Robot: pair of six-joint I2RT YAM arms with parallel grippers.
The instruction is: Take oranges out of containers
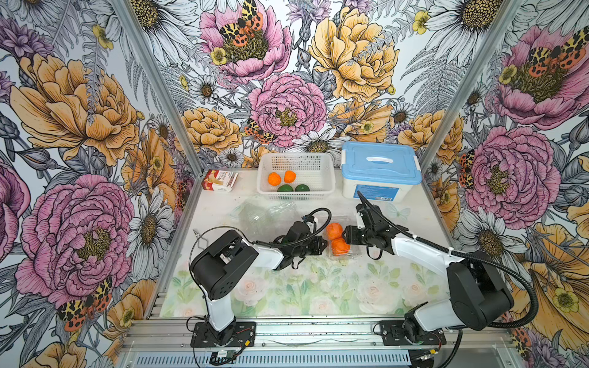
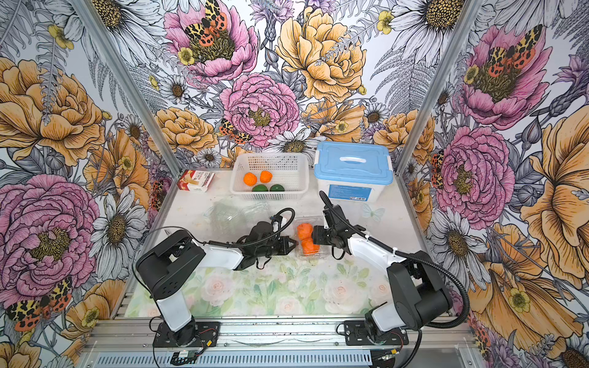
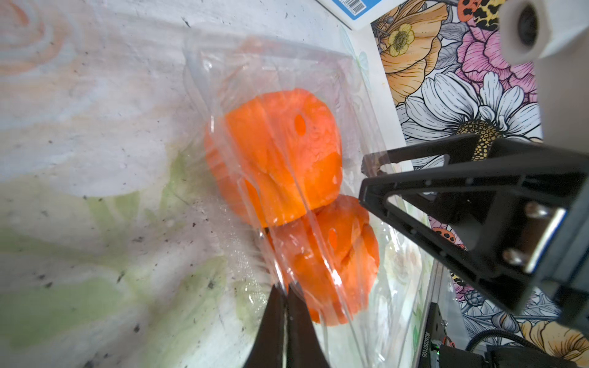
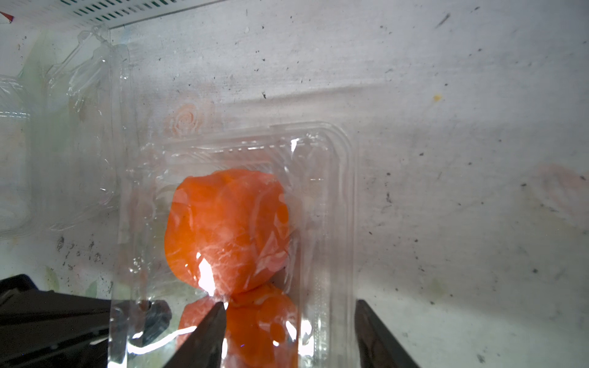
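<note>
A clear plastic container [image 4: 334,184] holds two oranges, one [image 4: 225,230] behind the other [image 4: 260,325], at the table's middle front. My left gripper is shut at the container's left side, the plastic directly beyond its tips; whether it pinches any is unclear. My right gripper stands part open over the container, its fingers either side of the container's right wall, apparently above or at the plastic. The white basket [image 1: 325,181] at the back holds two oranges [image 1: 274,178] and green fruits [image 1: 302,189].
Another clear container [image 4: 67,153] lies to the left. A lidded box [image 1: 380,162] stands back right, a small carton [image 1: 217,180] back left. The front table strip [image 1: 380,288] is clear.
</note>
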